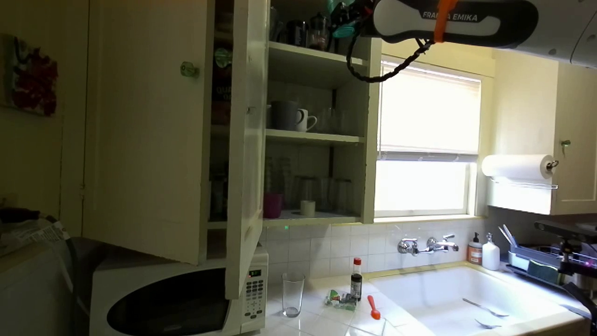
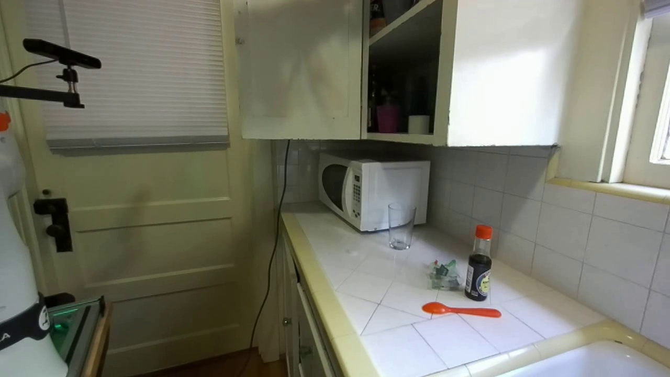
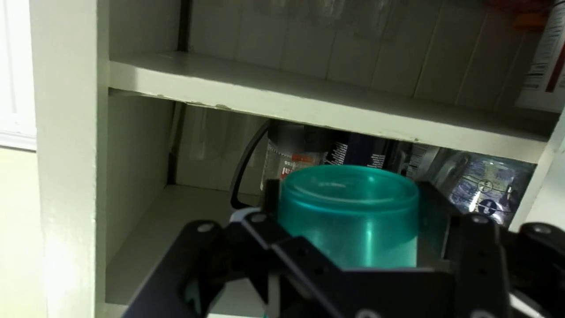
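Observation:
A translucent teal cup (image 3: 349, 228) is upright between the dark fingers of my gripper, which is shut on it. In the wrist view the cup is in front of a cupboard compartment, with a white shelf (image 3: 318, 111) running above and behind it. From exterior view 1, only part of the teal cup (image 1: 343, 30) shows at the top edge, near the cupboard's top visible shelf (image 1: 316, 53). Exterior view 2 does not show the gripper.
A French press (image 1: 319, 31) stands on that shelf; a grey mug (image 1: 284, 115) is one level lower. The open cupboard door (image 1: 246, 145) hangs at the left. In the wrist view, the bare underside of the shelf above lies left of the cup. A drinking glass (image 2: 400, 227) and a sauce bottle (image 2: 479, 267) stand on the counter.

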